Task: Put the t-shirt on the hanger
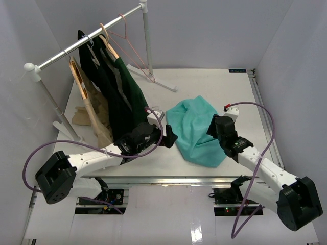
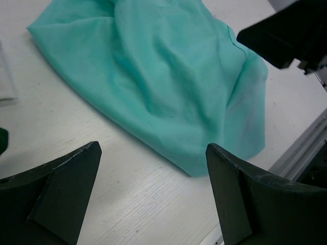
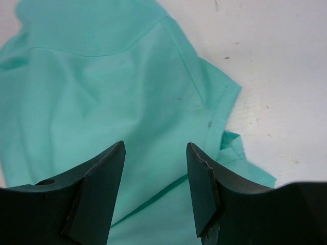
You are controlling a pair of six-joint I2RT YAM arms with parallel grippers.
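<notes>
A turquoise t shirt (image 1: 194,132) lies loosely spread on the white table, filling much of both wrist views. My left gripper (image 1: 170,135) is at its left edge, fingers apart and empty, as the left wrist view (image 2: 153,158) shows. My right gripper (image 1: 210,131) is over the shirt's right part; in the right wrist view (image 3: 156,145) its fingers stand open above the cloth with nothing between them. An empty pink hanger (image 1: 132,46) hangs near the rail's back end.
A white rack (image 1: 89,37) on the left holds dark, green and tan garments (image 1: 115,92) on hangers. Bare table (image 1: 230,81) shows behind and right of the shirt. A metal edge (image 1: 271,132) and grey walls bound the area.
</notes>
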